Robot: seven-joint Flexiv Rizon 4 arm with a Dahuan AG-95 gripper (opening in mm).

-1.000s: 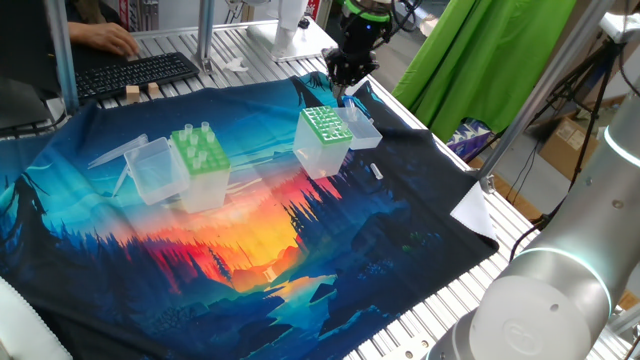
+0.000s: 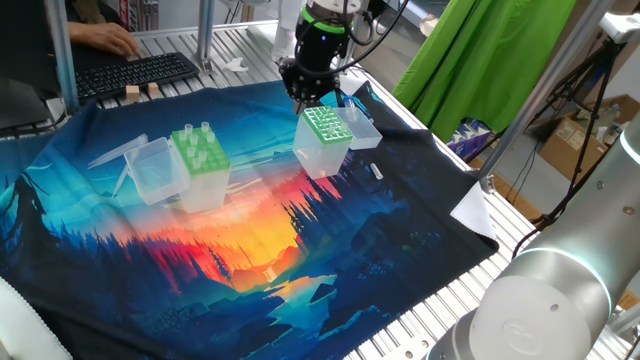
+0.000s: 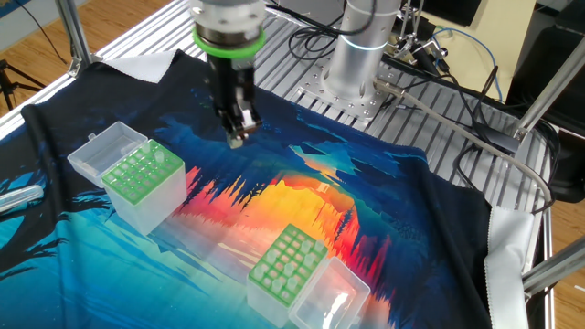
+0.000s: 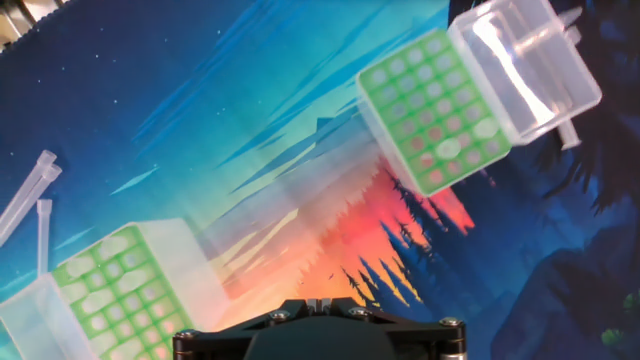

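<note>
One tip box with a green perforated top stands on the left in exterior view 1, with several pale pieces sticking up from it. The other green-topped box is at right, its holes looking mostly empty. Clear lids hang open beside both. In the wrist view, the fuller box is cut off at lower left, and the emptier box lies at upper right. My gripper appears shut, its fingertips together with nothing visible between them. In exterior view 2, the gripper hangs above the cloth, apart from both boxes.
Several loose clear tubes lie near the fuller box. A small white piece rests on the printed cloth. The cloth between the boxes and toward the front is clear. A hand rests by a keyboard.
In exterior view 1 my gripper has moved steadily left, from beyond the emptier box's lid to behind that box. Both boxes and their lids stay in place.
</note>
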